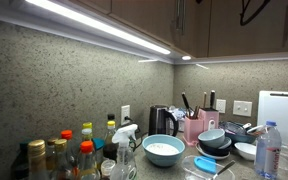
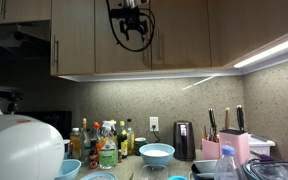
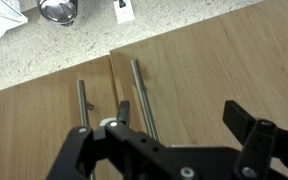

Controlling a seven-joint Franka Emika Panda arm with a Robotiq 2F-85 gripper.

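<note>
In the wrist view my gripper stands open, its two black fingers wide apart with nothing held between them. Wooden cabinet doors point(image 3: 199, 75) fill the view beyond it. Two silver bar handles run along the doors: one handle point(image 3: 138, 85) lies between the fingers in the picture, the other handle point(image 3: 83, 105) further left. Exterior view 2 has the gripper point(image 2: 130, 38) high up in front of the upper cabinet doors point(image 2: 79, 35). Whether any finger touches a door or handle cannot be told. Only a dark part of the arm point(image 1: 252, 10) shows in exterior view 1.
Below, the counter is crowded: several bottles point(image 1: 87, 158), a light blue bowl point(image 1: 164, 150), a black kettle point(image 1: 161, 120), a pink knife block point(image 1: 198, 126) and a water bottle point(image 1: 269, 150). Open air lies between these and the cabinets.
</note>
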